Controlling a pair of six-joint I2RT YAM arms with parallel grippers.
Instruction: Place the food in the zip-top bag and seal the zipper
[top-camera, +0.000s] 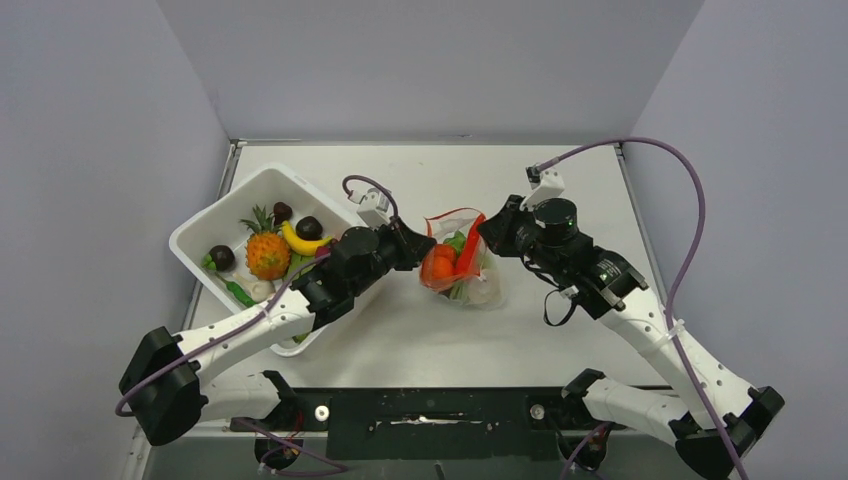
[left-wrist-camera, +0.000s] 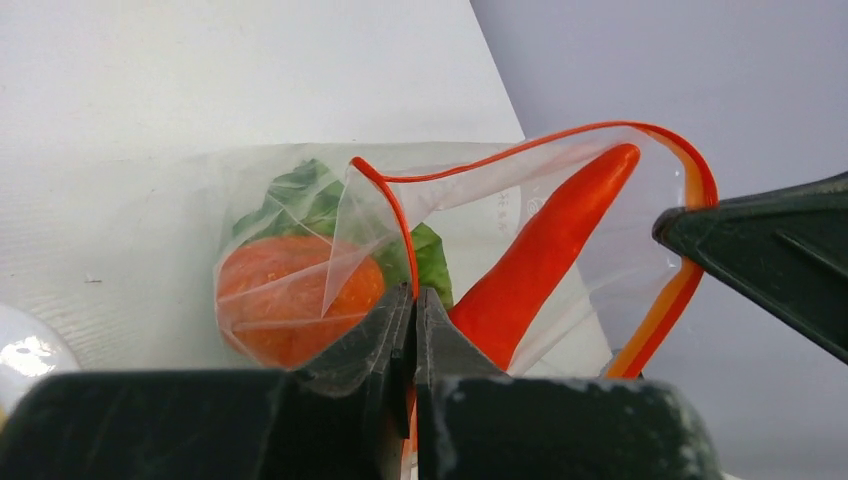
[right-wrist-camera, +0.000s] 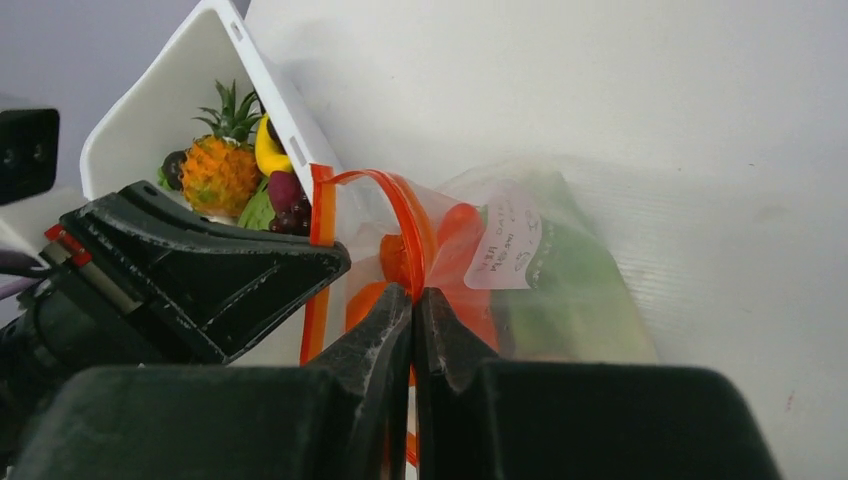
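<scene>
The clear zip top bag (top-camera: 462, 280), with a red-orange zipper, holds an orange round item (left-wrist-camera: 285, 290), a long red pepper (left-wrist-camera: 550, 240) and green leaves (left-wrist-camera: 430, 262), between my grippers at table centre. My left gripper is shut on the bag's rim on one side, the thin film running between its fingertips. My right gripper is shut on the opposite rim at the zipper strip. The bag's mouth is held up and open between them.
A white bin (top-camera: 200, 236) of produce, with pineapple, banana and dark round items, stands to the left. Table (top-camera: 420, 175) behind the bag is clear, as is the strip in front of it.
</scene>
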